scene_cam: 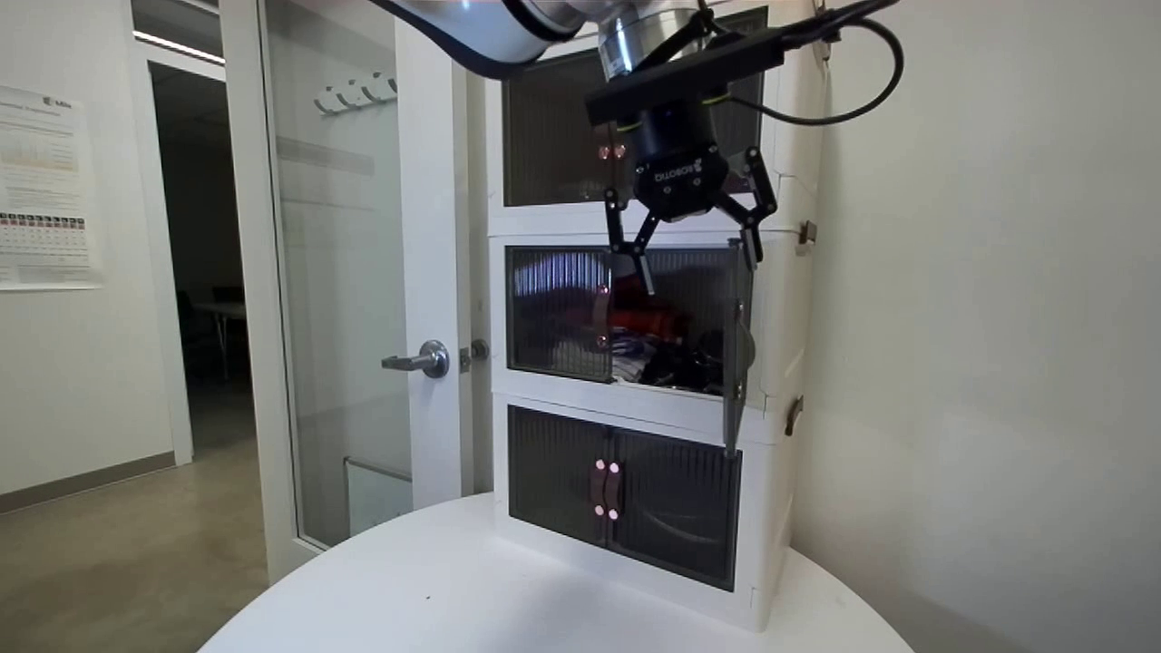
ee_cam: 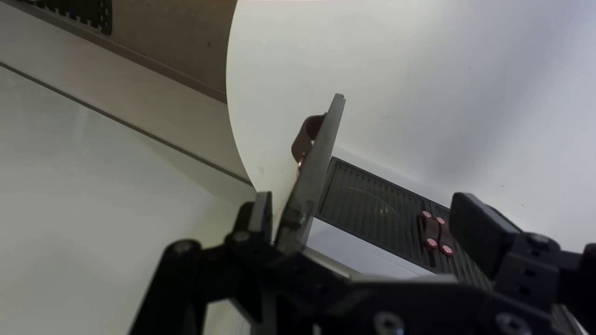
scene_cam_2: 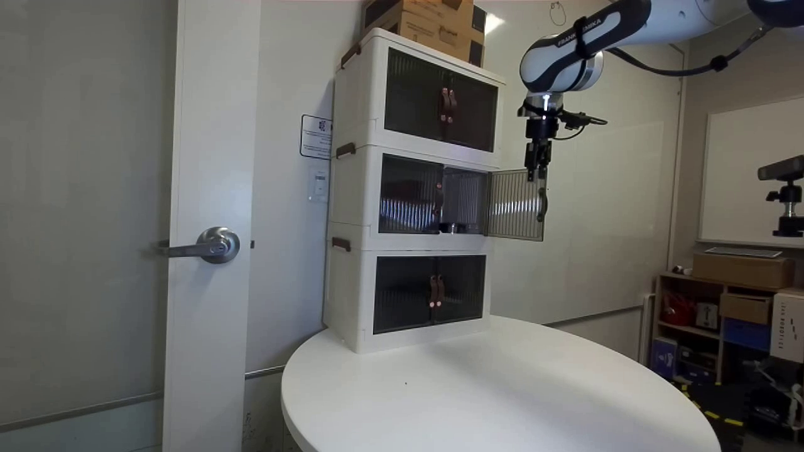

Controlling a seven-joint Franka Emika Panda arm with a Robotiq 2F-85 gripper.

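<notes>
The middle box of a white three-tier cabinet (scene_cam_2: 352, 188) has its right door (scene_cam_2: 516, 207) swung outward, while its left door (scene_cam_2: 407, 194) is closed. My gripper (scene_cam: 702, 279) hangs at the top of that swung-out door, fingers spread wide. In the wrist view the door's edge (ee_cam: 317, 173) stands upright between the fingers, close by the left finger (ee_cam: 260, 215) and well apart from the right finger (ee_cam: 480, 229). Whether the left finger touches the door I cannot tell. A brown handle (ee_cam: 305, 137) is on the door's outer side. Red and dark cloth-like contents (scene_cam: 653, 322) show inside the middle box.
The top doors (scene_cam_2: 441, 102) and bottom doors (scene_cam_2: 429, 294) are closed. A cardboard box (scene_cam_2: 437, 30) sits on top of the cabinet. The round white table (scene_cam_2: 482, 384) is bare in front, and a wall (scene_cam: 980, 326) lies to the cabinet's right.
</notes>
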